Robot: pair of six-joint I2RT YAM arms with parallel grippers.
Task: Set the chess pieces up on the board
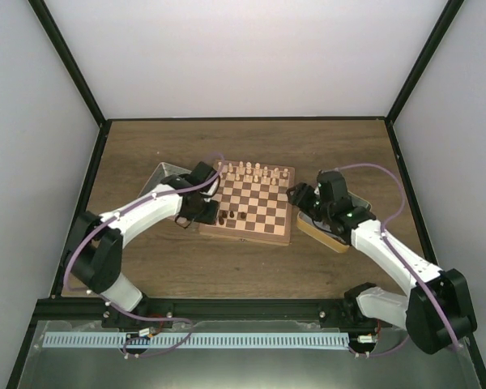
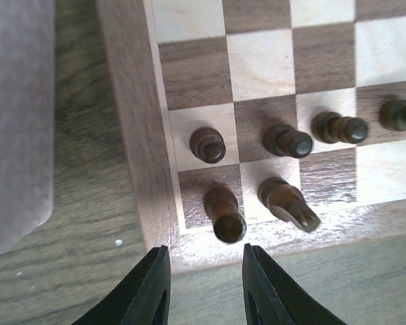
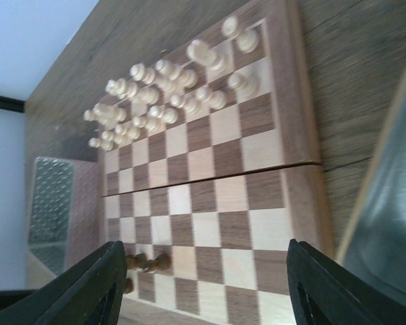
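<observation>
The chessboard holds light pieces along its far side and several dark pieces near its near left corner. In the left wrist view a dark rook-like piece stands in the corner square, a knight-like piece beside it, and pawns behind. My left gripper is over that corner, fingers apart just short of the corner piece, nothing visible between them. My right gripper hangs open over the board's right side and the bin, nothing between its fingers.
A grey bin lies left of the board, partly under the left arm. A second bin with a tan rim lies to the right, under the right arm. Bare table shows behind and in front of the board.
</observation>
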